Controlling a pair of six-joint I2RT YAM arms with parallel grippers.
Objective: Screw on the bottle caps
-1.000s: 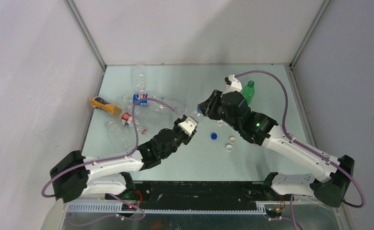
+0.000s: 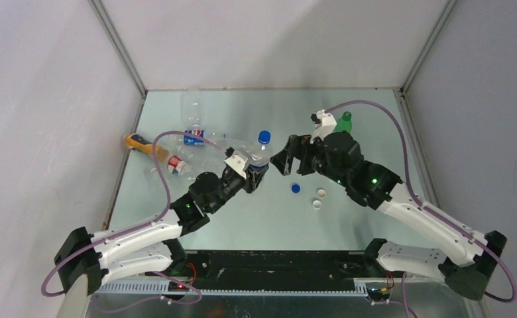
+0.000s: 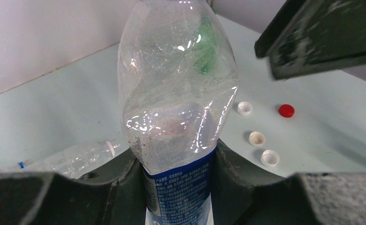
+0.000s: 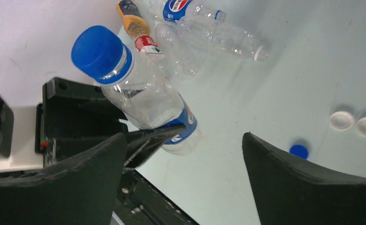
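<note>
A clear bottle (image 2: 260, 152) stands upright in my left gripper (image 2: 252, 173), which is shut on its lower part, around the blue label (image 3: 176, 190). A blue cap (image 4: 96, 50) sits on that bottle's neck; from these views I cannot tell how tightly. My right gripper (image 2: 286, 156) is open, a short way right of the bottle and apart from it. Loose caps lie on the table: a blue one (image 2: 295, 189), white ones (image 2: 321, 193) and a red one (image 3: 286, 110).
Several empty bottles (image 4: 218, 37) lie at the left of the table (image 2: 262, 225), among them an orange-labelled one (image 2: 146, 147). A green bottle (image 2: 344, 122) is at the back right, behind my right arm. The table's front middle is clear.
My right gripper has moved away from the cap to the right and is now open. My left gripper, with the bottle, has moved left, exposing the blue cap in the top view.
</note>
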